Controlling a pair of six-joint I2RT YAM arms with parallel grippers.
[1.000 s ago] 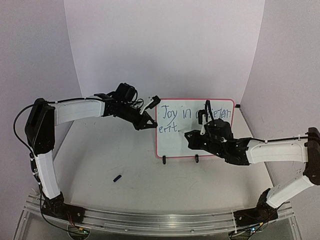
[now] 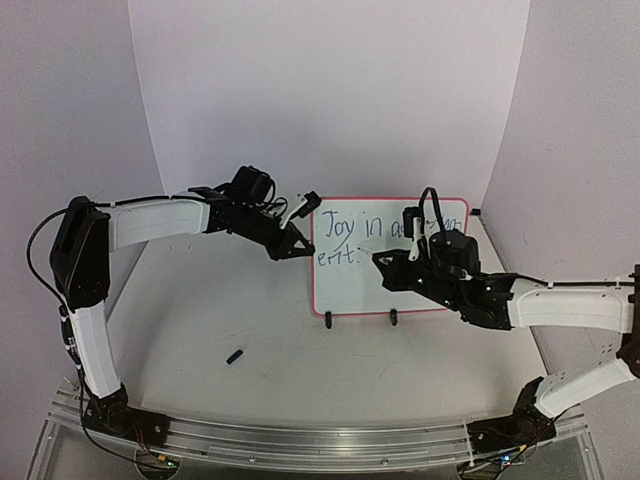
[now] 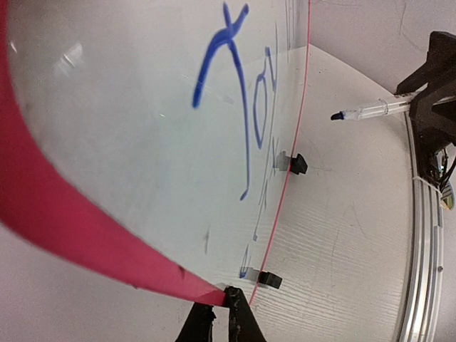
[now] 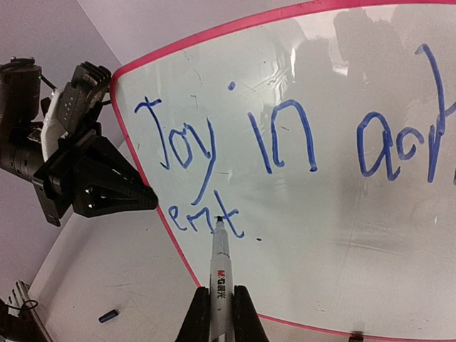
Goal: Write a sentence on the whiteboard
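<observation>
The pink-framed whiteboard (image 2: 350,290) bears blue writing that reads "Joy in a…" on top, the rest partly behind my right arm, with "ent." (image 4: 206,219) below. My right gripper is shut on a white marker (image 4: 221,267), uncapped with a dark tip. Seen from the left wrist, the marker's tip (image 3: 339,116) is apart from the board's surface. At the board's left edge, my left gripper (image 2: 311,251) has its fingertips closed around the pink frame (image 3: 164,267).
A dark marker cap (image 2: 234,356) lies on the table at the front left. Two black clips (image 2: 328,320) sit at the board's lower edge. Much of the board's lower half is blank, and the table in front is otherwise clear.
My right arm has shifted slightly to the right and toward the back with the marker, away from the full stop after "ent". The left arm and the board have stayed still.
</observation>
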